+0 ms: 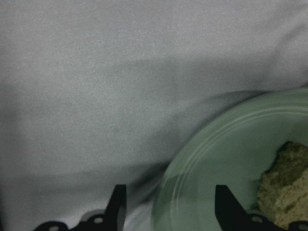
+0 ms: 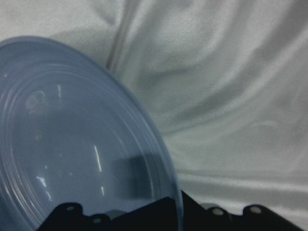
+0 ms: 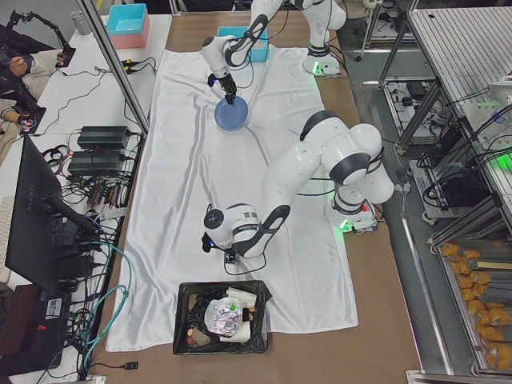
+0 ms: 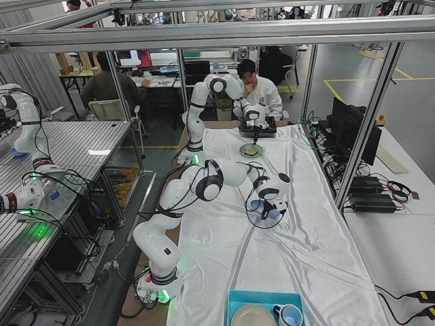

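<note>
A green plate [image 1: 207, 159] with a bread-like piece [image 1: 284, 187] on it lies on the white cloth. My left gripper is open low over its rim; in the camera left view the arm hides the plate. The blue plate [image 2: 82, 139] is held up above the cloth, farther along, with my right gripper at its rim, which sits between the fingers; they appear shut on it.
A black bin [image 3: 182, 316] with foil and packages stands at the cloth's near end in the camera left view. A turquoise tray [image 4: 265, 299] with a dish and mug is at the other end. Much of the cloth is clear.
</note>
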